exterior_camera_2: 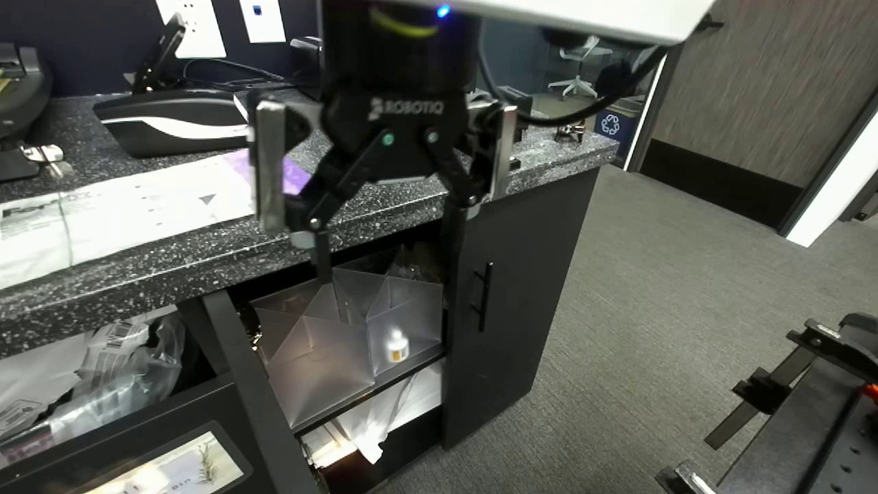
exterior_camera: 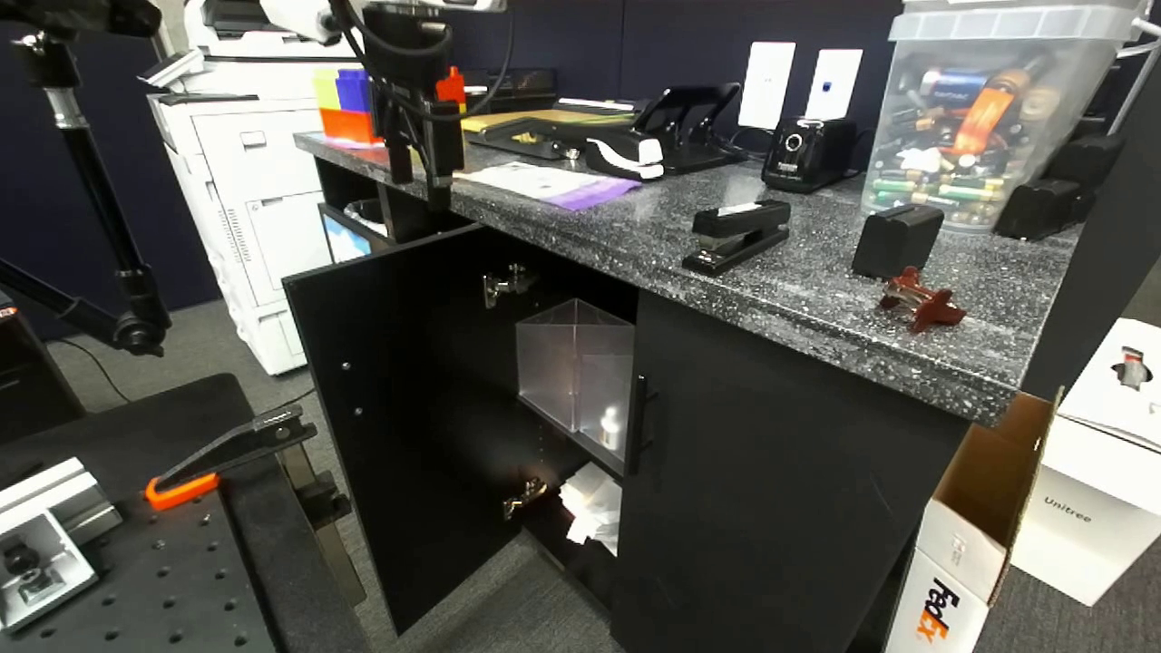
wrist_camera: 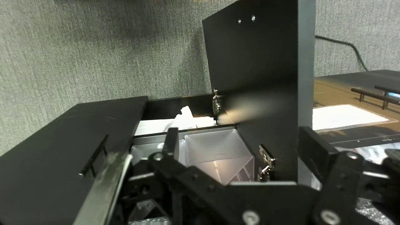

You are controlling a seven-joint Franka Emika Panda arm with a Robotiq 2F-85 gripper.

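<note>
In exterior view 2 my gripper [exterior_camera_2: 388, 256] hangs in front of the counter's edge, above the cabinet opening. Its fingers stand wide apart, with nothing between them. The wrist view also shows the open gripper, facing the cabinet. The black cabinet door [exterior_camera: 403, 424] stands swung open. On the shelf inside is a clear plastic organizer [exterior_camera_2: 317, 362] with angled dividers. A small white bottle [exterior_camera_2: 396, 346] stands in its right-hand part; in the wrist view it is mostly hidden behind a finger.
White papers [exterior_camera: 593, 506] lie below the shelf. The neighbouring cabinet door [exterior_camera: 762, 468] is closed. On the speckled counter [exterior_camera: 805, 294] are a black stapler [exterior_camera: 740, 234], a brown clip [exterior_camera: 921, 299] and a clear tub [exterior_camera: 990, 131]. Coloured blocks [exterior_camera: 350, 98] sit at the far end.
</note>
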